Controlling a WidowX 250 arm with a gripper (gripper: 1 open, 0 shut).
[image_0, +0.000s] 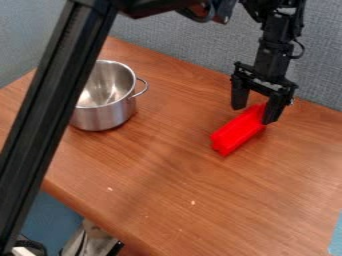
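Note:
My black gripper hangs at the right back, its two fingers open astride the rear end of a red elongated block, which lies on the wooden table. Whether the fingers touch the block is unclear. A steel pot with a loop handle sits at the left, partly hidden behind a black beam.
The black beam crosses the left side of the view diagonally. A grey padded wall runs behind the table. The middle and front of the table are clear.

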